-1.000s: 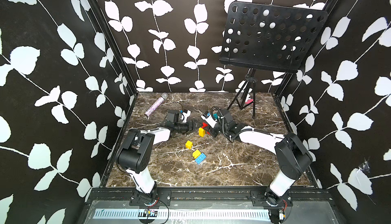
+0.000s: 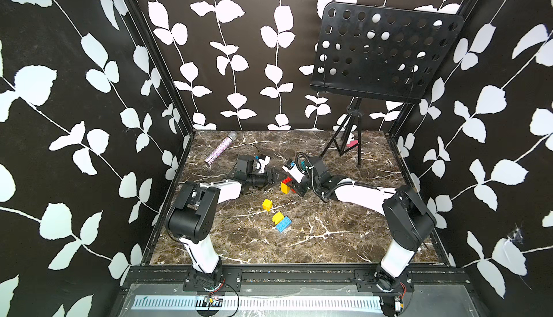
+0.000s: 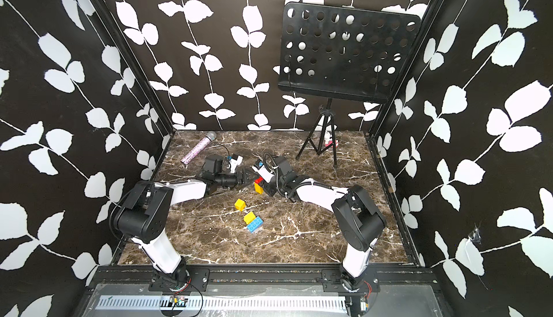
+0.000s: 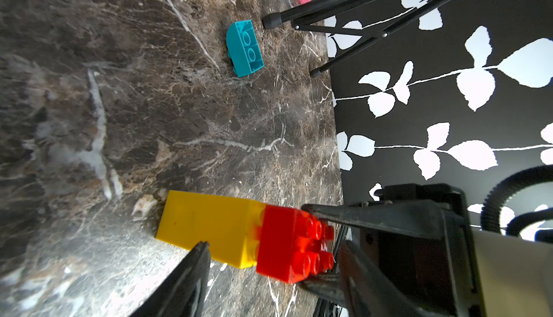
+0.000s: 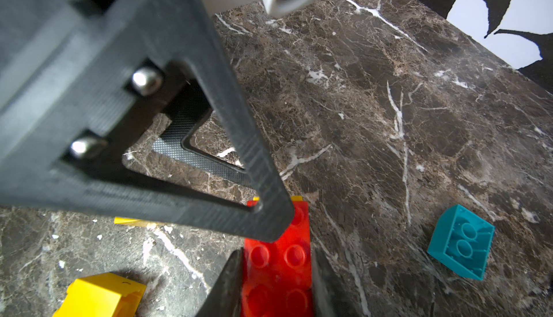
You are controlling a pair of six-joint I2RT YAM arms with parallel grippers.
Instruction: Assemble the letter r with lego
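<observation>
A red brick point(image 4: 282, 242) is held just over the studs of a yellow brick point(image 4: 207, 222) on the table. My right gripper is shut on the red brick. My left gripper is part open beside the yellow and red pair, its blurred fingers apart with nothing clearly between them. A teal brick point(image 4: 244, 49) lies apart toward the back. Loose yellow bricks point(image 2: 267, 204) point(image 2: 277, 216) and a blue brick point(image 2: 283, 224) lie in front of the grippers.
A black music stand point(image 2: 386, 52) stands at the back right on tripod legs, a small figure by them. A pink microphone point(image 2: 219, 150) lies at the back left. The front of the table is largely clear.
My right arm has shifted slightly to the left, toward the left gripper. The left arm looks nearly still.
</observation>
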